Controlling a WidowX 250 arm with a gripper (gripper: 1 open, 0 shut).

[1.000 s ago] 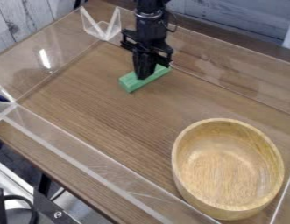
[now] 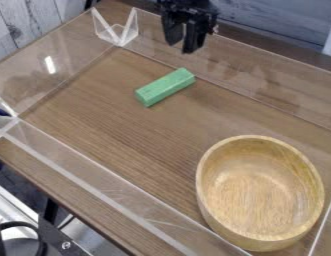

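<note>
A green bar (image 2: 165, 87) lies flat on the wooden table, left of centre in the upper half. My dark gripper (image 2: 192, 30) is at the top middle, above and behind the bar, apart from it; it is small in view and its state is hard to make out.
A large round tan bowl (image 2: 259, 187) sits at the lower right. A clear plastic piece (image 2: 116, 28) is near the top left. The middle and upper right of the table are bare. Dark cables show at the lower left corner.
The gripper has moved up and away from the green bar toward the back of the table, leaving the bar lying uncovered.
</note>
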